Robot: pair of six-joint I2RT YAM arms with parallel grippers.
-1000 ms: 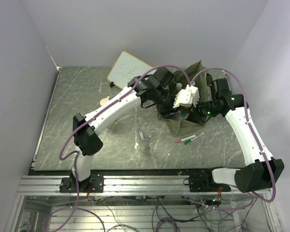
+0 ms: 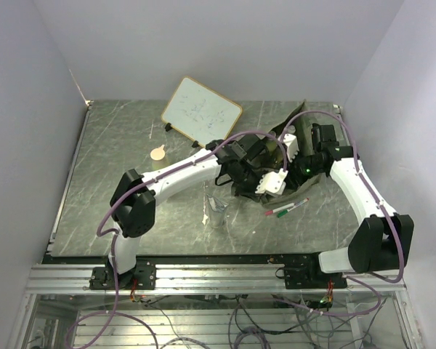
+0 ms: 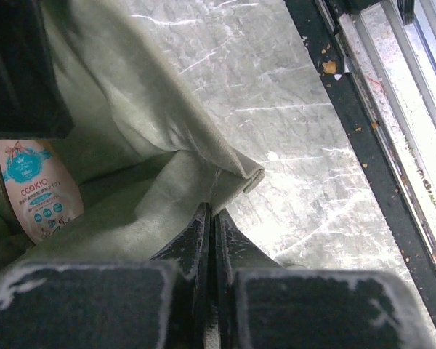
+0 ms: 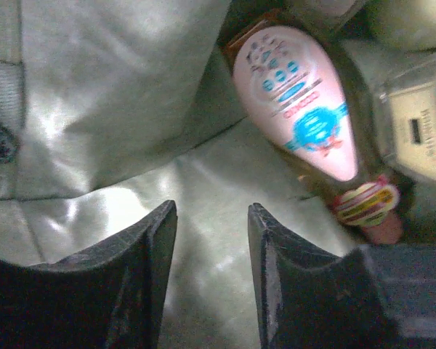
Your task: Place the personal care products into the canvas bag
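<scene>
The olive canvas bag (image 2: 301, 123) lies open at the right of the table, both arms over it. In the left wrist view my left gripper is shut on the bag's fabric (image 3: 167, 189). In the right wrist view my right gripper is part open above the bag's lining, nothing between its fingers. A bottle with a pink label lies inside beside other containers; the same label (image 3: 36, 189) shows in the left wrist view.
A whiteboard (image 2: 202, 111) lies at the back, a pale cup (image 2: 158, 153) on the left, a shiny pouch (image 2: 216, 211) in front, markers (image 2: 287, 208) by the bag. The left of the table is mostly clear.
My left gripper has come down toward the front edge, and the bag's near side sits lower. The right arm has shifted slightly toward the table's back and inward from the right.
</scene>
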